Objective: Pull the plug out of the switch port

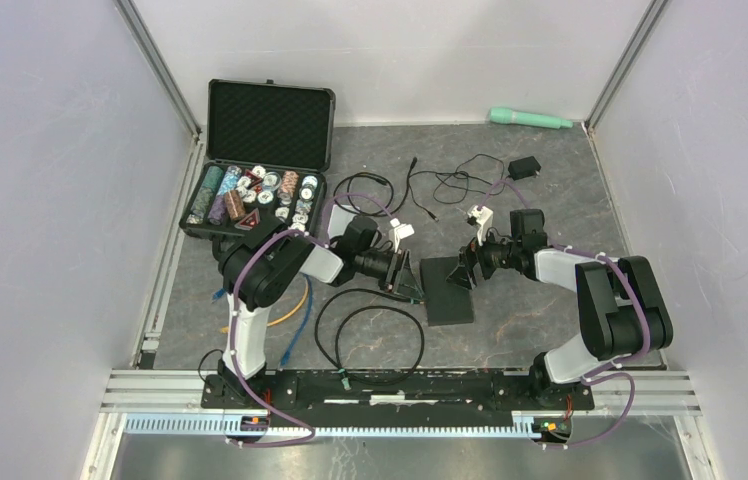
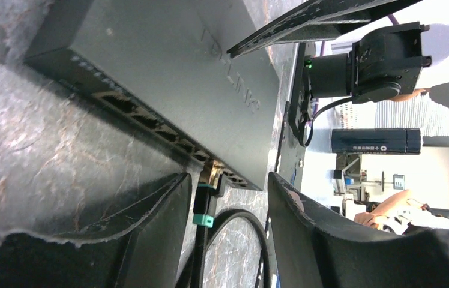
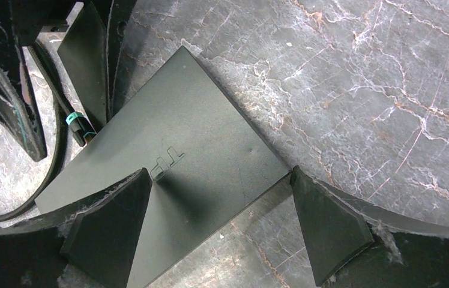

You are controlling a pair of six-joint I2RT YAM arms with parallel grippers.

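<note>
A flat dark grey switch [image 1: 447, 310] lies on the marble floor, its port row [image 2: 138, 114] facing my left gripper. A black cable's plug, banded teal, sits in one port; it also shows at the switch's edge in the right wrist view [image 3: 81, 126]. My left gripper is part open, fingertips on either side of the plug, low beside the switch. My right gripper stands open over the switch, fingertips at its top and far edge, nothing visibly held.
A chip case [image 1: 270, 125] stands back left. Loose cables, a black adapter [image 1: 524, 167] and a mint cylinder [image 1: 530, 118] lie toward the back. The black cable [image 1: 370, 308] loops over the front middle, beside blue and yellow cables.
</note>
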